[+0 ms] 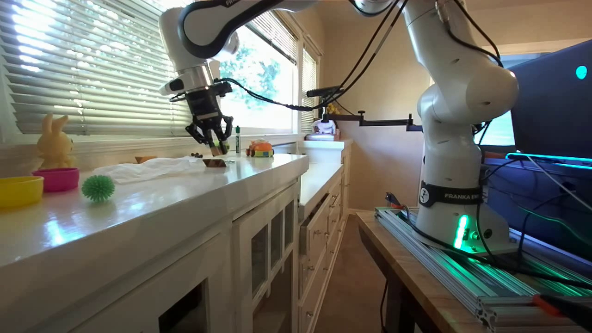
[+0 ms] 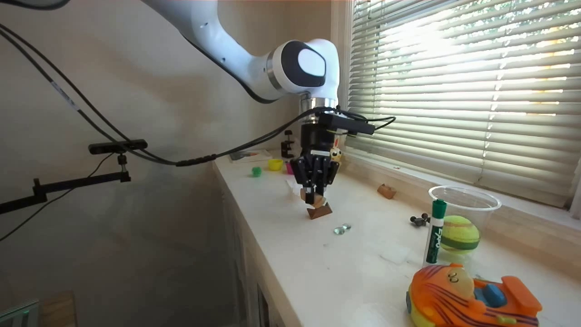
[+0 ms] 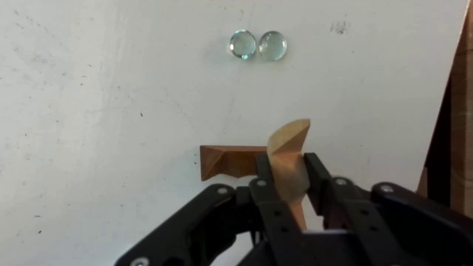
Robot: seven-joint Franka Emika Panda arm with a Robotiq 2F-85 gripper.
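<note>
Pinched between my gripper's point(image 3: 288, 166) fingers is a light wooden piece point(image 3: 289, 170) with a curved, faceted end. In the wrist view it overlaps a darker brown wooden block point(image 3: 237, 160) lying on the white counter point(image 3: 111, 146). From the side, my gripper point(image 1: 216, 149) hangs just above that brown block point(image 1: 214, 163). In the second exterior view the held piece point(image 2: 314, 199) appears right over the block point(image 2: 319, 211); whether the two touch, I cannot tell. Another brown wooden block point(image 2: 386, 190) lies apart, toward the window.
Two clear glass beads point(image 3: 272, 45) lie near the block. An orange toy car point(image 2: 474, 299), a green marker point(image 2: 435, 231) and a clear cup point(image 2: 464, 197) with a ball stand at one end; a spiky green ball point(image 1: 98, 188) and bowls point(image 1: 58, 179) at the other. White cloth point(image 1: 144, 169) lies between.
</note>
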